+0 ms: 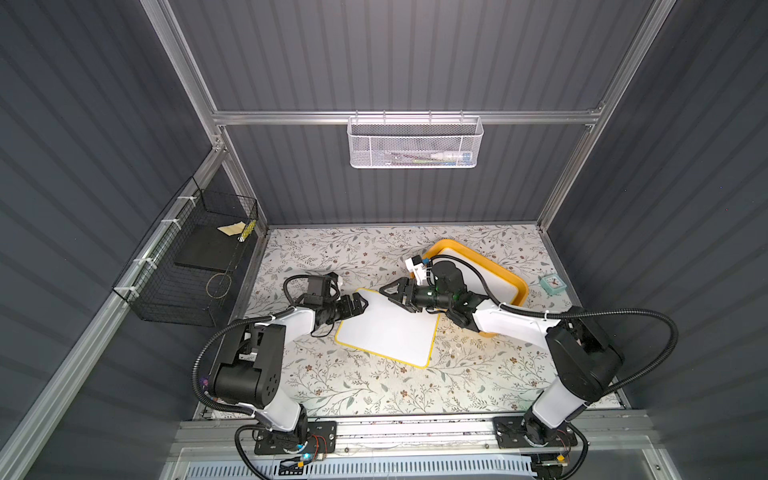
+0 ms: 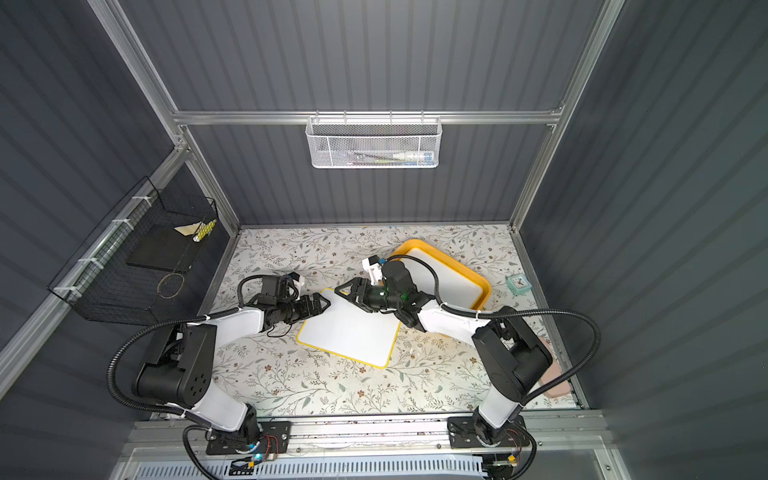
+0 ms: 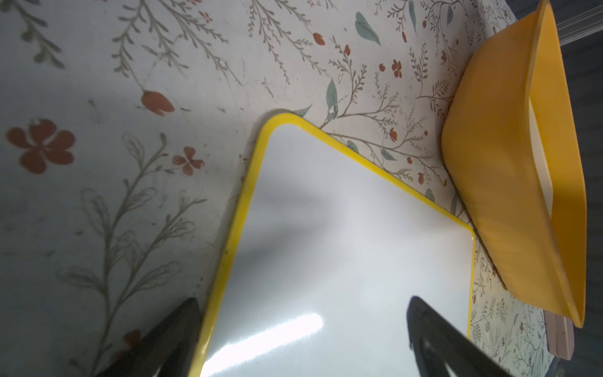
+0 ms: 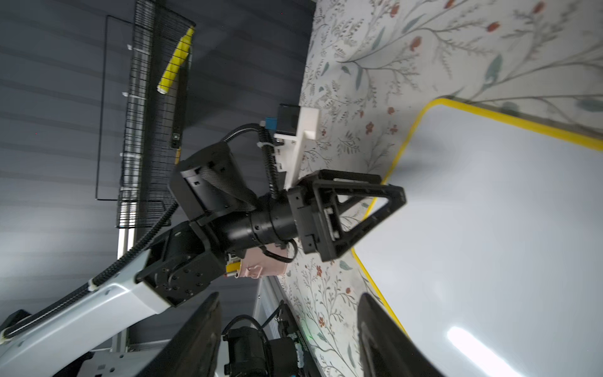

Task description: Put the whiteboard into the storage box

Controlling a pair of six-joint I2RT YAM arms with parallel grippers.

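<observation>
A white whiteboard (image 1: pixel 392 332) with a yellow rim lies flat and slightly turned on the patterned table. The yellow storage box (image 1: pixel 512 281), with a white sheet-like surface inside, stands behind and to the right, partly hidden by my right arm. My left gripper is open; its fingers straddle the board's left part from above, and nothing is gripped. Over the board's far edge hangs my right gripper (image 1: pixel 392 291), open as well. In the right wrist view, its blurred fingers (image 4: pixel 194 339) have nothing between them but table and background.
A black wire basket (image 1: pixel 196 260) hangs on the left wall, and a white mesh basket (image 1: pixel 416 148) on the back wall. A small teal clock (image 1: pixel 553 283) lies at the right. The table in front of the board is clear.
</observation>
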